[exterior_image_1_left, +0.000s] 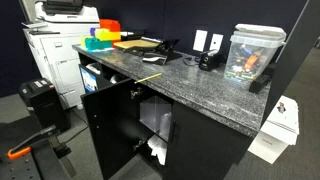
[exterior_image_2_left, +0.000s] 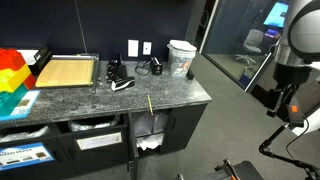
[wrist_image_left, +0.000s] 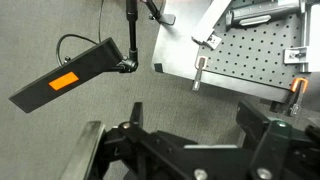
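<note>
My gripper looks down over the grey floor in the wrist view, its dark fingers wide apart with nothing between them. In exterior view 2, the white arm (exterior_image_2_left: 301, 50) stands at the right, well away from the counter (exterior_image_2_left: 75, 101). Below that counter, a black cabinet door (exterior_image_1_left: 109, 128) hangs open in exterior view 1. White crumpled material (exterior_image_1_left: 158, 149) shows inside the cabinet. A yellow stick-like thing (exterior_image_1_left: 148, 78) lies near the counter's front edge.
A clear tub with mixed contents (exterior_image_1_left: 249, 57) stands on the counter, at the other end from colourful blocks (exterior_image_2_left: 14, 70) and a wooden board (exterior_image_2_left: 67, 72). The wrist view shows a perforated metal plate (wrist_image_left: 258, 52) and a black panel with an orange label (wrist_image_left: 65, 77).
</note>
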